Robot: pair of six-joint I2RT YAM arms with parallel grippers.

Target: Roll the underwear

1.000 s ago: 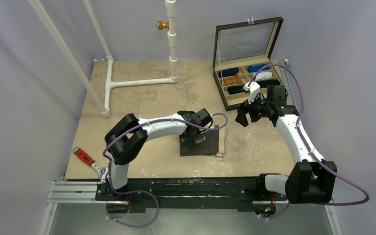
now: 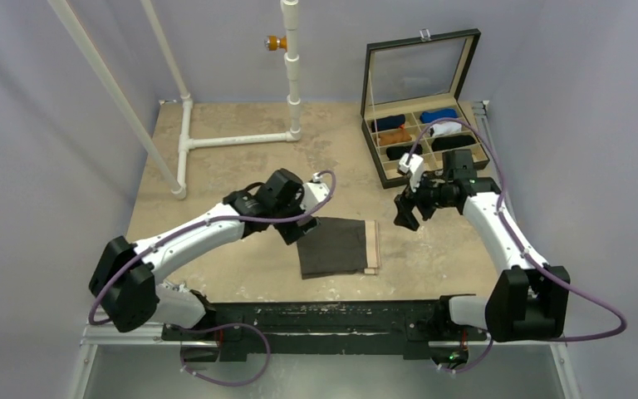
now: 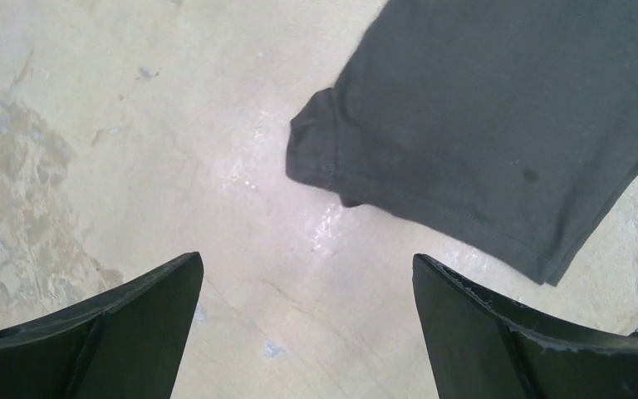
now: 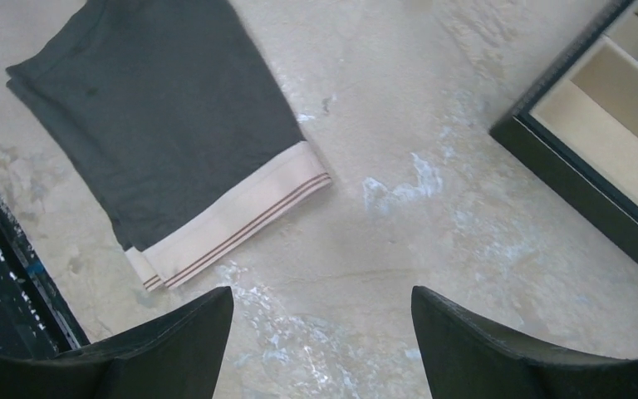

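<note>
Dark grey underwear (image 2: pixel 332 248) lies folded into a flat rectangle on the front middle of the table, its pale striped waistband (image 4: pixel 245 212) on the right side. In the left wrist view, one corner of the grey cloth (image 3: pixel 465 125) is slightly turned and rumpled. My left gripper stands open over the bare table at the cloth's left edge, nothing between its fingers. To the right of the waistband, my right gripper hovers open and empty, apart from the cloth. The top view shows the left hand hiding the cloth's upper left corner.
An open compartment box (image 2: pixel 372 158) with several rolled garments stands at the back right, close to my right arm. White pipes (image 2: pixel 241 140) frame the back left. Bare table (image 2: pixel 216 179) lies between pipes and cloth.
My left arm has drawn back leftward off the cloth, uncovering more of it. The cloth slid slightly left and toward the front edge earlier on. My right gripper moved a little left and forward.
</note>
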